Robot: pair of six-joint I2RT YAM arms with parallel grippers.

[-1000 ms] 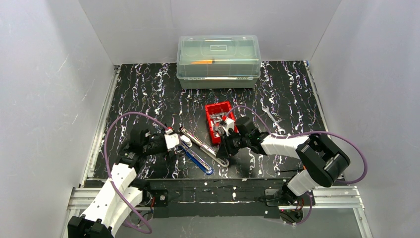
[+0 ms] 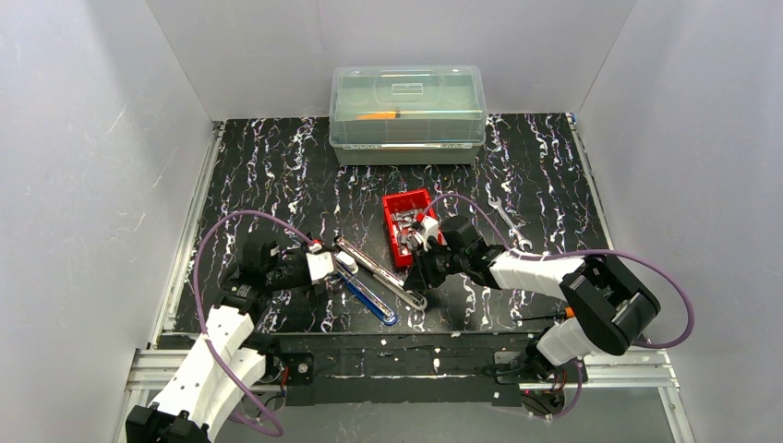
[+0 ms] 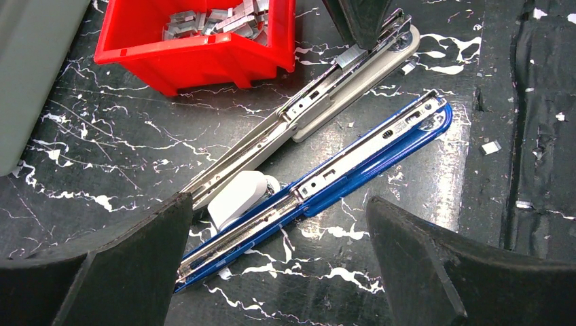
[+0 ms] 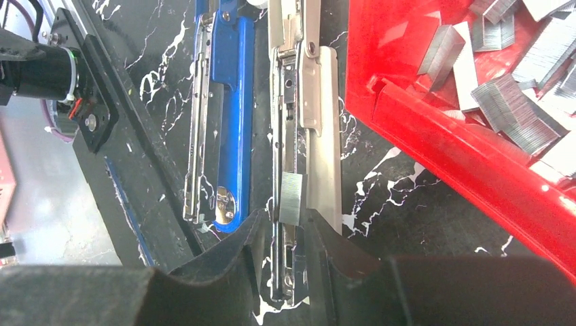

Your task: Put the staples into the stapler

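Observation:
A beige stapler (image 4: 326,149) lies opened out, its metal channel exposed. On that channel, near its end, sits a short grey staple strip (image 4: 291,198), looking tilted. My right gripper is around the strip, partly open: a gap shows on the strip's left, while its right edge is close to or against the other finger. In the left wrist view a dark right fingertip (image 3: 363,27) stands just over the strip (image 3: 351,58). My left gripper hangs open above the staplers, nothing between its fingers. A blue stapler (image 3: 380,163), also opened, lies alongside.
The red bin (image 4: 435,180) of loose staple strips stands close beside the beige stapler. A white rounded object (image 3: 239,195) lies between the staplers. Farther off are a lidded toolbox (image 2: 406,115) and a wrench (image 2: 508,224). Left of the staplers the table is mostly clear.
My right arm's elbow has shifted slightly right and its cable with it; the right gripper stays at the beige stapler's end. The left arm and the staplers look unmoved.

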